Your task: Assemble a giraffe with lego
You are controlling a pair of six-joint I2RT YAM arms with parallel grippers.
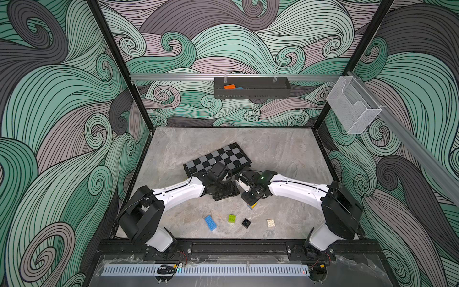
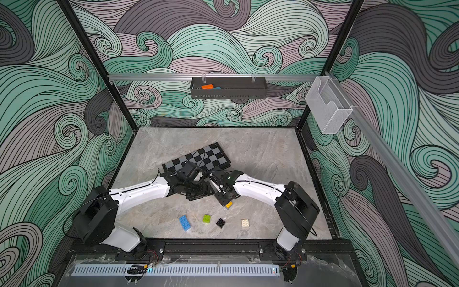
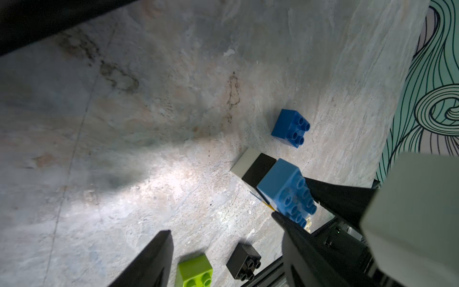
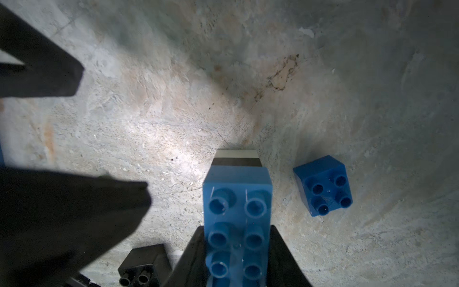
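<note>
My right gripper is shut on a light blue brick [image 4: 238, 176] with two rows of studs. Under it, in the left wrist view, a black brick [image 3: 258, 169] and a white brick [image 3: 245, 161] are lined up in one stack with the blue one. My left gripper stands open beside the stack, its fingers apart and nothing between them. On the table lie a dark blue brick [image 4: 325, 185], a lime green brick [image 1: 232, 218], a black square brick [image 1: 246, 223], a cream brick [image 1: 271, 223] and a long blue brick [image 1: 210, 223]. A yellow piece [image 2: 229, 204] shows partly beneath the right gripper.
A black-and-grey checkered board [image 1: 215, 158] lies just behind both grippers. An orange brick [image 1: 229, 87] sits in the dark bin [image 1: 267, 93] on the back rail. Bare table extends to the far right and far left.
</note>
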